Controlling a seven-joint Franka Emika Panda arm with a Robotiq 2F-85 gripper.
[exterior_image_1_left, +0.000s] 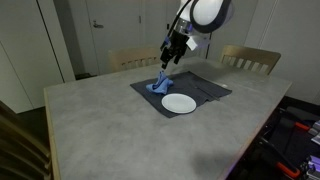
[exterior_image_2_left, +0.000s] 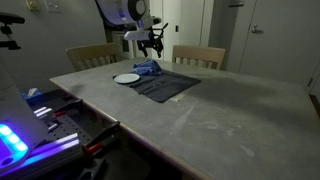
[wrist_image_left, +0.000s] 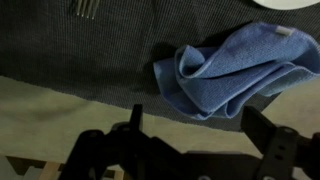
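Note:
A crumpled blue cloth (exterior_image_1_left: 160, 85) lies on the left part of a dark placemat (exterior_image_1_left: 150, 99), one corner standing up. In front of it on the mat rests a white plate (exterior_image_1_left: 179, 103). My gripper (exterior_image_1_left: 179, 43) hangs above the table, behind and above the cloth. In the wrist view the blue cloth (wrist_image_left: 235, 70) spreads over the dark fabric, beyond the fingertips of my gripper. The fingers stand wide apart with nothing between them. A fork (wrist_image_left: 87, 8) shows at the top left there, and the plate's edge (wrist_image_left: 287, 2) at the top right.
Wooden chairs (exterior_image_2_left: 197, 57) stand along the table's far side. A wide bare stretch of table (exterior_image_1_left: 90, 120) lies left of the placemat. Dark equipment (exterior_image_1_left: 285, 153) occupies the near right corner.

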